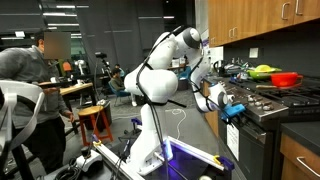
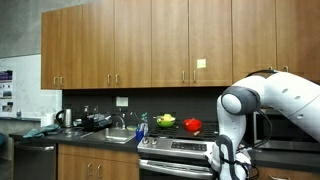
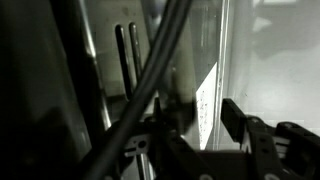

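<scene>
In the wrist view my gripper has its two dark fingers apart, with nothing clearly held between them. Behind the gap lie a shiny metal surface and a pale printed strip (image 3: 207,100). A thick black band, perhaps a cable, crosses this view diagonally and hides part of it. From exterior view 1, the arm's wrist (image 1: 217,95) reaches low to the front of the stove (image 1: 250,150), with a blue part (image 1: 232,111) at its end. Whether the fingers touch the stove front cannot be told.
A red bowl (image 1: 286,79) and yellow and green items (image 1: 262,70) stand on the stove top. Left of the stove in exterior view 2 are a sink (image 2: 112,133) and counter. An orange stool (image 1: 95,120) stands on the floor near a person (image 1: 40,75).
</scene>
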